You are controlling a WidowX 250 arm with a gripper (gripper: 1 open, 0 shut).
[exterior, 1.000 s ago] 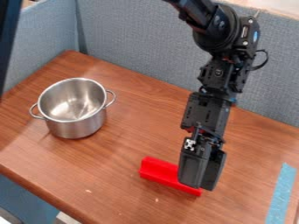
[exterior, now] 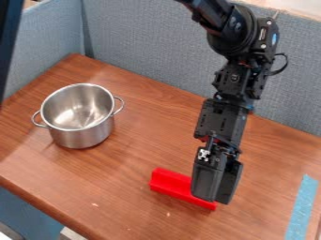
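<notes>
A black robot arm reaches down from the top, its gripper [exterior: 216,183] low over a red oblong block [exterior: 175,186] lying on the wooden table. The gripper's lower end overlaps the block's right part; I cannot tell whether it touches or holds it, or how the fingers stand. A steel pot [exterior: 78,116] with two handles stands on the left.
The wooden table [exterior: 126,206] has free room in the middle and behind the pot. A light blue strip [exterior: 301,208] lies at the right. Grey padded walls [exterior: 150,47] border the back and left.
</notes>
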